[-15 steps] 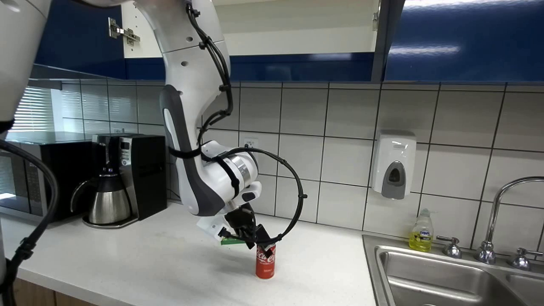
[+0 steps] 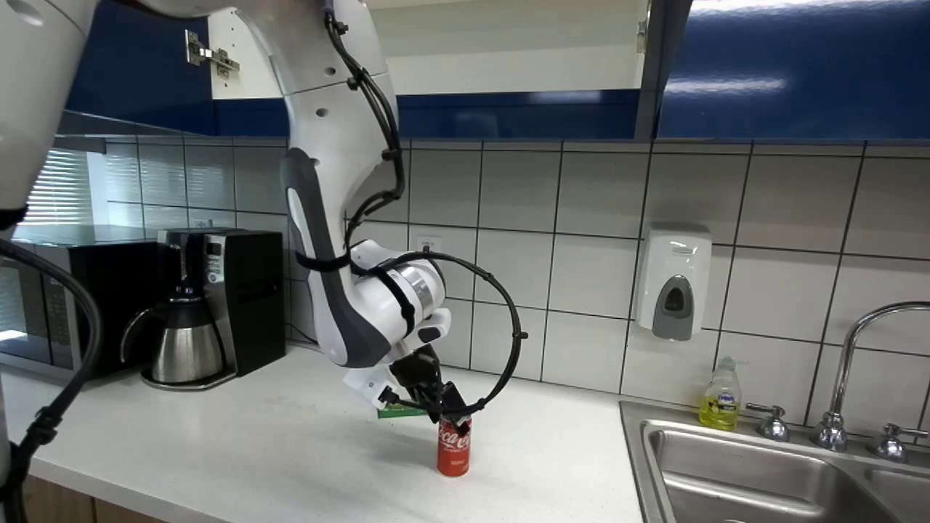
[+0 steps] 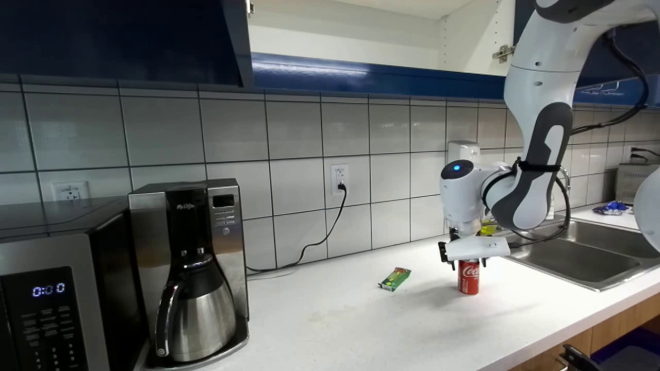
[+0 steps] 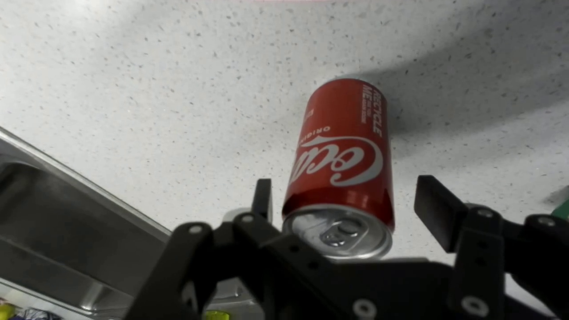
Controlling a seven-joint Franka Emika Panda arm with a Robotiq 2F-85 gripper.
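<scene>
A red Coca-Cola can [image 4: 341,154] stands upright on the white counter. In the wrist view its silver top lies between the two black fingers, with a gap on each side, wider on the right. My gripper is part open around the can's upper end, not closed on it. From the second exterior view, the gripper [image 3: 471,263] reaches down over the can [image 3: 468,279]. The first exterior view has the can [image 2: 453,453] partly covered by the gripper's dark fingers.
A small green box [image 3: 394,279] lies on the counter left of the can. The sink [image 2: 741,471] is to the right, with a soap bottle [image 2: 720,396] behind it. A coffee maker [image 3: 198,272] and microwave [image 3: 55,284] stand left. The cabinet [image 3: 346,31] above is open.
My arm and gripper have shifted slightly to the right in the first exterior view, coming a little closer over the can. The can has not moved.
</scene>
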